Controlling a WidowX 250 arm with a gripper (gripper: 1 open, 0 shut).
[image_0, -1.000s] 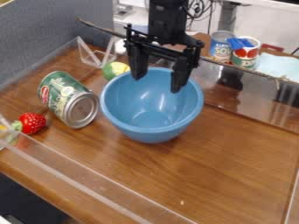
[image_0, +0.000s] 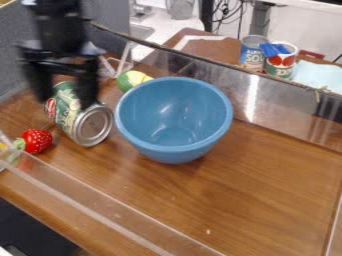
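My black gripper (image_0: 63, 70) is blurred at the upper left, open, above a green-labelled can (image_0: 90, 123) lying on its side, and hides part of it. The blue bowl (image_0: 174, 125) stands at the centre of the wooden surface (image_0: 247, 205), to the right of the can.
A red strawberry (image_0: 36, 140) lies left of the can, and a green round object (image_0: 135, 79) behind the bowl. Clear barriers edge the surface. Upright cans (image_0: 253, 52) stand beyond the back barrier. The right front is clear.
My gripper has moved left from over the bowl to over the lying can. The bowl and can look unmoved.
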